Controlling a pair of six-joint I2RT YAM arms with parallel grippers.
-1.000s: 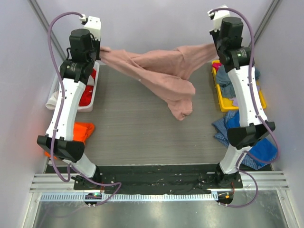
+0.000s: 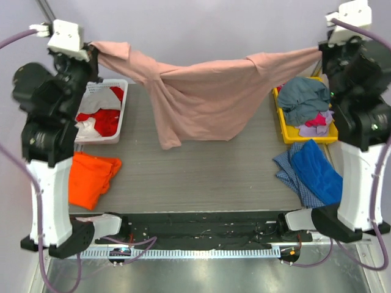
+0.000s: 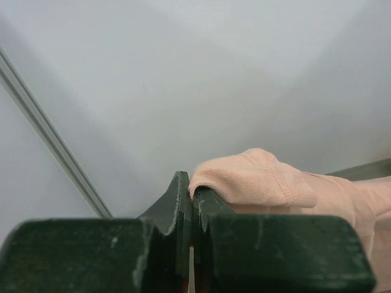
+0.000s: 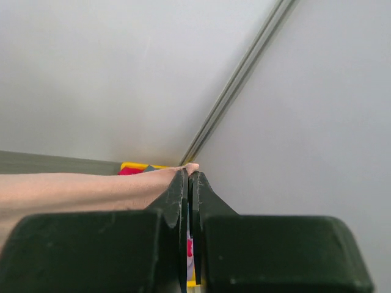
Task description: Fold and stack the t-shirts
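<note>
A pink t-shirt (image 2: 204, 97) hangs stretched in the air between both grippers, its lower part draping above the table (image 2: 201, 177). At the upper left, my left gripper (image 2: 93, 55) is shut on one end of it. In the left wrist view the cloth (image 3: 259, 177) comes out between the left fingertips and folds over to the right. My right gripper (image 2: 322, 52) is shut on the other end at the upper right. Only a small corner of pink cloth (image 4: 189, 168) pokes past the right fingertips, with the rest pulled taut leftward.
A white basket (image 2: 122, 113) with red and white clothes stands at the left, a yellow basket (image 2: 281, 122) with several garments at the right. Orange cloth (image 2: 91, 177) lies front left; blue cloth (image 2: 317, 171) and checked cloth (image 2: 290, 165) front right. The table's middle is clear beneath the shirt.
Both arms have moved outward, away from each other, and appear larger in the top view. The shirt has been pulled wider, and its bunched, hanging lower part has spread out flatter.
</note>
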